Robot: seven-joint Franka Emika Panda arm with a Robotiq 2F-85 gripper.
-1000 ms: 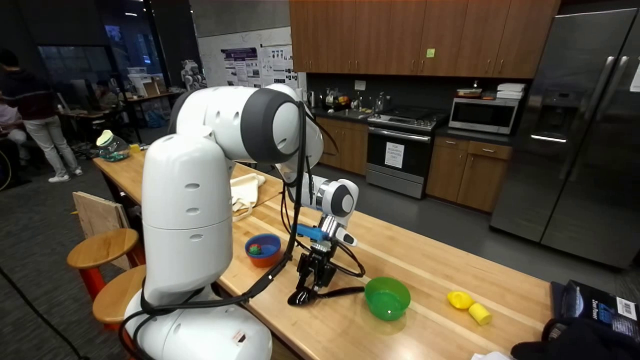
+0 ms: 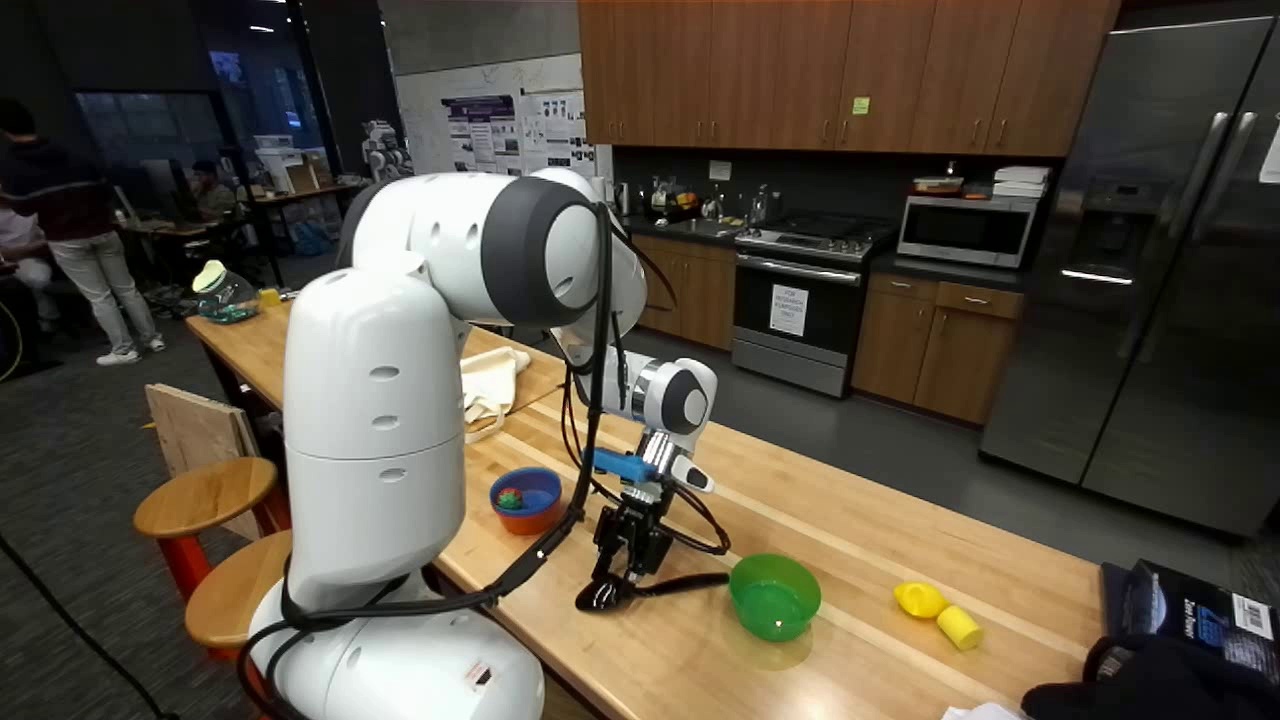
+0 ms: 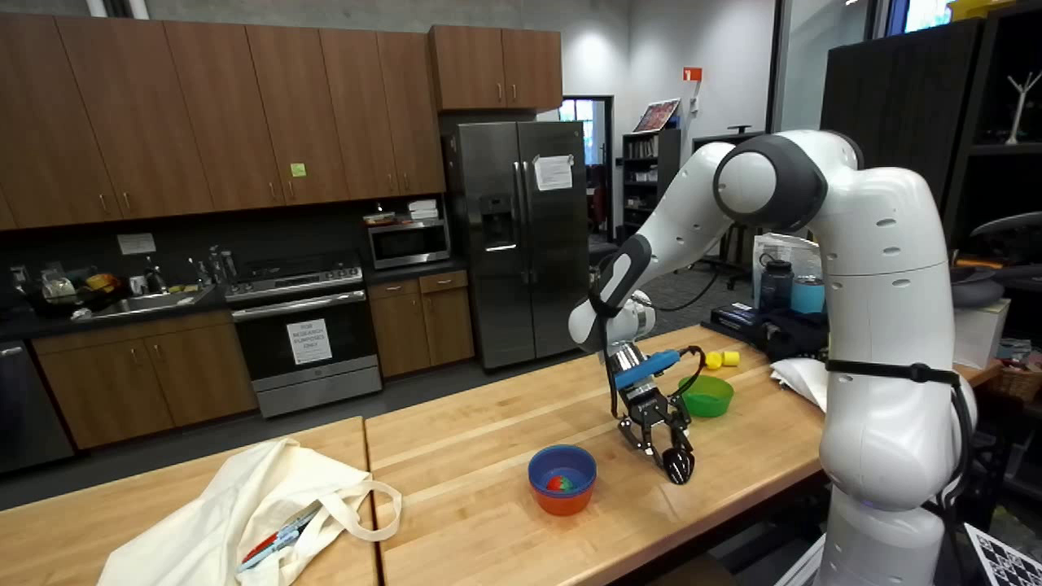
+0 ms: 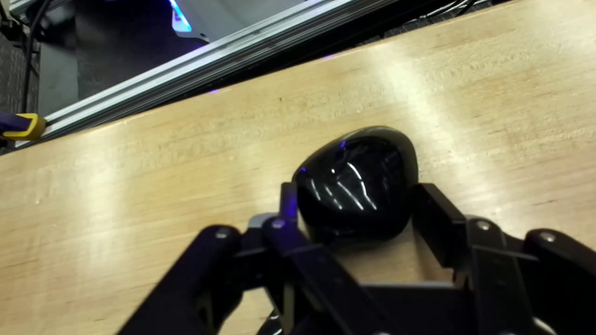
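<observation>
A black spoon (image 2: 602, 593) with a rounded, glossy bowl lies on the wooden table, its handle reaching toward the green bowl (image 2: 775, 596). My gripper (image 2: 620, 574) points down over the spoon's bowl end. Close up in the wrist view, the black spoon (image 4: 357, 184) sits between my parted fingers, one on each side. Whether both of them touch it, I cannot tell. In exterior view 2 the spoon's bowl (image 3: 678, 465) shows just below the gripper (image 3: 668, 449). Most of the handle is hidden there.
Blue and orange nested bowls (image 3: 562, 480) holding a red and green strawberry (image 3: 558, 483) stand near the gripper. Yellow items (image 2: 920, 599) lie beyond the green bowl. A cream cloth bag (image 3: 234, 518) covers the table's far left. The table's edge (image 4: 251, 83) runs close to the spoon.
</observation>
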